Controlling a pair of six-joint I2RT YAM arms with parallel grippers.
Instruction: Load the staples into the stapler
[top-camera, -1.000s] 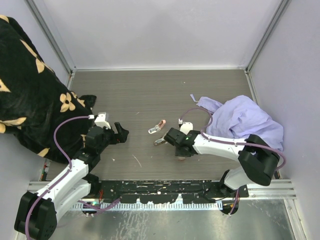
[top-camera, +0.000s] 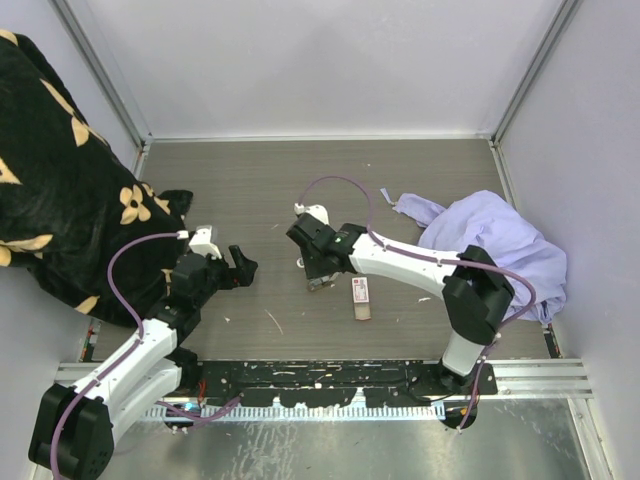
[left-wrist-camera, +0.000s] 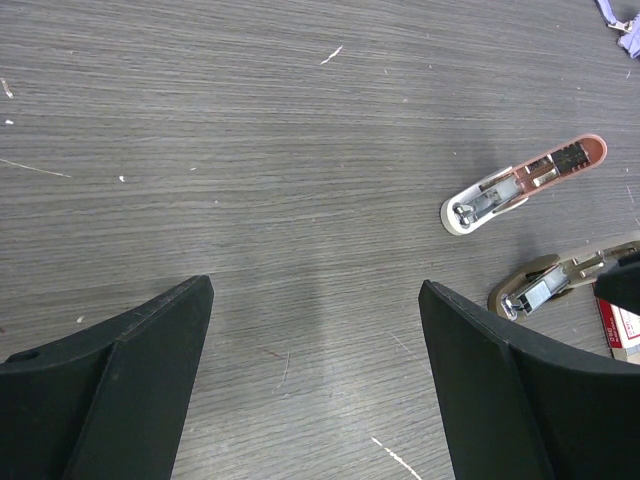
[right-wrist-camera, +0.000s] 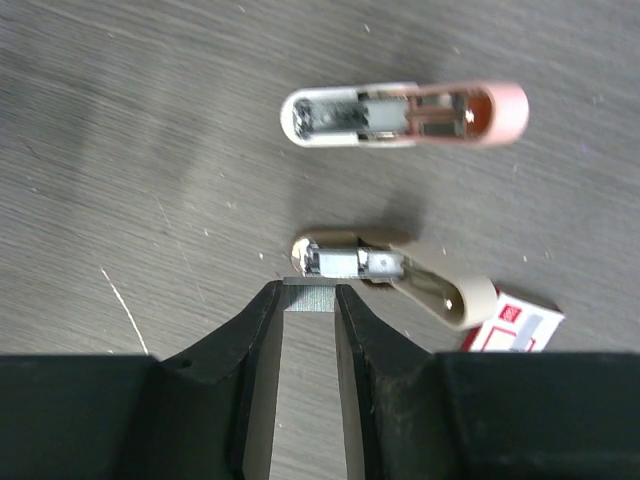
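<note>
A short silver strip of staples (right-wrist-camera: 310, 298) sits between the fingertips of my right gripper, which is shut on it. Just beyond the strip, in the right wrist view, lies the opened beige stapler (right-wrist-camera: 465, 292) with its metal channel exposed; whether the two touch I cannot tell. A pink and white stapler (right-wrist-camera: 505, 112), also opened, lies farther off. From above, the right arm covers most of both staplers. My left gripper stands open and empty over bare table, left of the staplers.
A red and white staple box (top-camera: 360, 290) lies right of the beige stapler. Purple cloth (top-camera: 495, 245) is heaped at the right, and a dark patterned blanket (top-camera: 80, 180) at the left. The back of the table is clear.
My right gripper has moved left from over the staple box to the beige stapler, uncovering the box and hiding most of the staplers from above. The left arm is still.
</note>
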